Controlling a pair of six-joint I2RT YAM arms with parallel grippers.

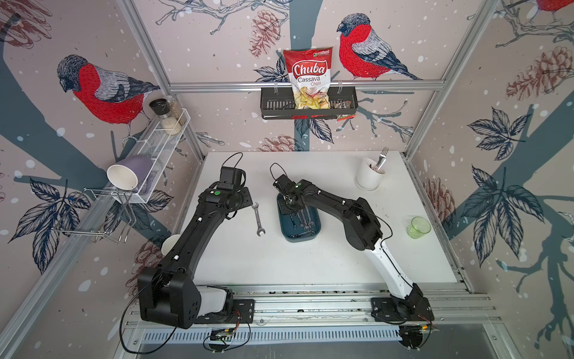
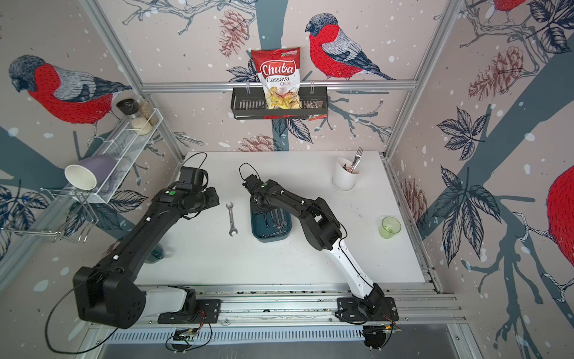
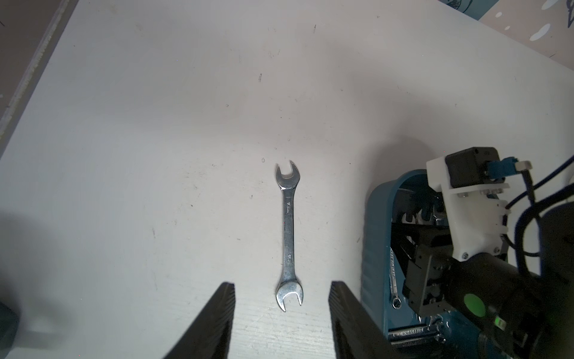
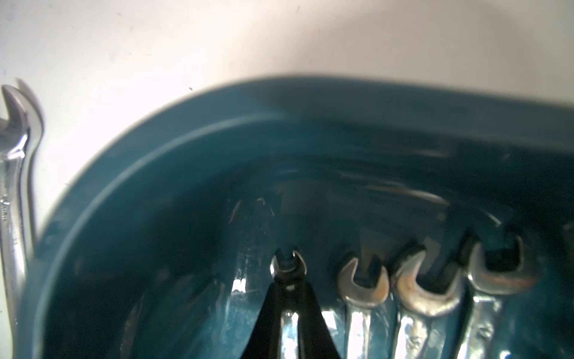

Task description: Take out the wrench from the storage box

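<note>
The teal storage box (image 1: 300,238) holds several silver wrenches (image 4: 363,294). A larger loose wrench (image 3: 288,233) lies on the table left of it. My left gripper hangs near that wrench, open and empty. My right gripper is down inside the box over the head of a small wrench, its dark fingers close together; whether they grip it is unclear. In the left wrist view, the right gripper's body hides part of the box.
A white utensil cup (image 1: 368,179) stands at the back right, a green glass (image 1: 419,226) at the right. A wire shelf with a mug (image 1: 125,176) is on the left wall. The front table is clear except for a cup at the left.
</note>
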